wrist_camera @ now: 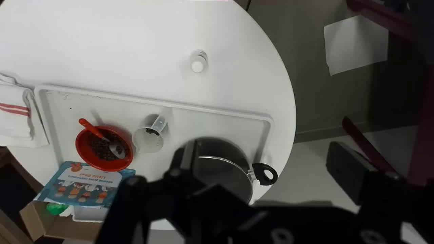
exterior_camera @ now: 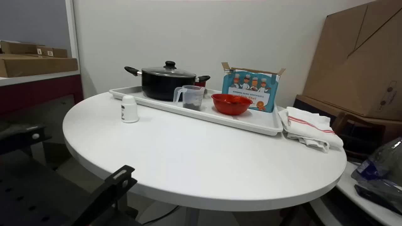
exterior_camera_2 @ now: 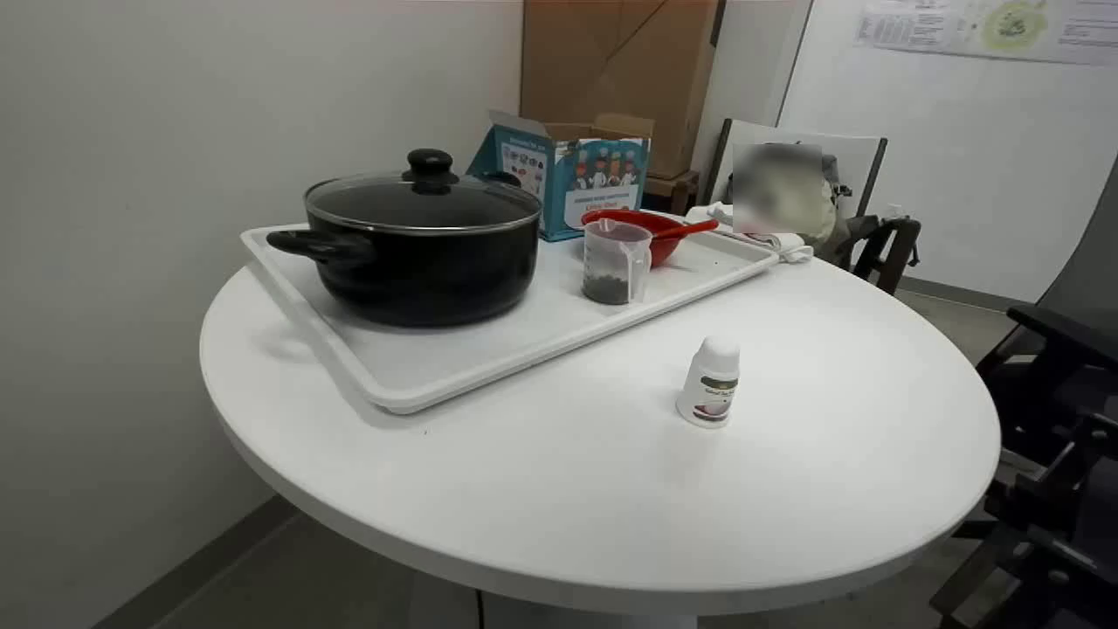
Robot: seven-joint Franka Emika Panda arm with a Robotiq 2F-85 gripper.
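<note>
My gripper stands open in the wrist view, its dark fingers wide apart with nothing held between them. Below them lies the black pot [wrist_camera: 221, 148] with its glass lid, partly hidden by the gripper; the exterior views show it whole on the white tray [exterior_camera_2: 503, 362]. A small white bottle [exterior_camera: 130, 110] stands upright on the bare table, in front of the tray. On the tray are a clear measuring cup [exterior_camera_2: 616, 262] with dark bits inside and a red bowl [wrist_camera: 105, 148] holding dark beans and a red-handled spoon [wrist_camera: 118, 149].
An opened blue cardboard box [exterior_camera: 250, 90] rises behind the bowl. A folded white towel [exterior_camera: 311, 128] with red stripes lies beside the tray. Much of the round white table [exterior_camera: 196, 162] is clear. Black hardware [exterior_camera: 116, 180] shows by its near edge.
</note>
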